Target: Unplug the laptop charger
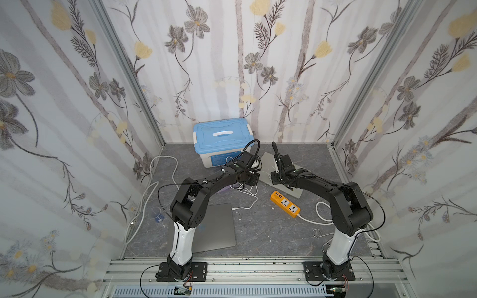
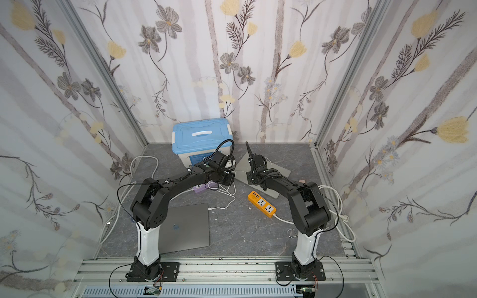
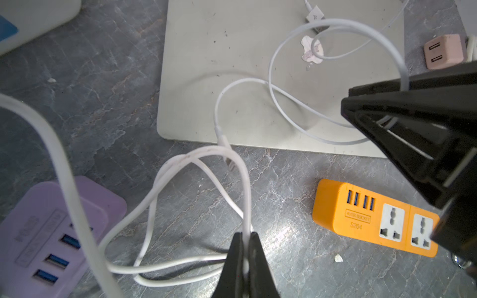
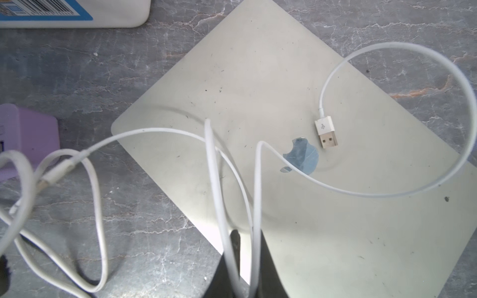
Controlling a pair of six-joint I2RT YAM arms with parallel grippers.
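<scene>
A silver laptop (image 4: pixel 293 233) lies closed, with a white USB cable end (image 4: pixel 326 132) on its lid beside the logo. In the left wrist view, another connector (image 3: pixel 222 140) hangs near the laptop's front edge. My left gripper is shut on a white cable (image 3: pixel 247 193). My right gripper is shut on white cable (image 4: pixel 257 188), loops of it rising from the fingers. Both grippers hover close together over the middle of the table. A grey laptop (image 1: pixel 218 233) lies at the front left.
An orange power strip (image 3: pixel 374 213) lies in front of the silver laptop, a purple one (image 3: pixel 59 223) left of it. A blue-lidded box (image 1: pixel 218 134) stands at the back left. A pink adapter (image 3: pixel 442 49) is at the right. Front middle is clear.
</scene>
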